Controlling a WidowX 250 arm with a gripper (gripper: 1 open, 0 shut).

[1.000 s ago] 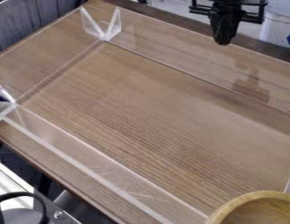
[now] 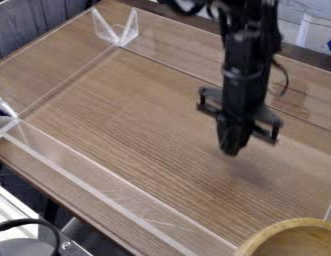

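My black gripper (image 2: 232, 140) hangs over the right middle of a wooden table (image 2: 114, 130), its arm reaching in from the top. It is slightly blurred and looks shut, with nothing visible between its fingertips. A round, light wooden bowl (image 2: 272, 240) is partly in view at the bottom right corner.
Clear plastic edging (image 2: 128, 200) runs along the table's borders, with a clear bracket (image 2: 117, 30) at the back left. The table's left and middle are bare. Cables and white objects lie beyond the left edge at the bottom.
My gripper has come down from the back edge at the top right toward the middle of the table, moving toward the camera. The bowl has not moved.
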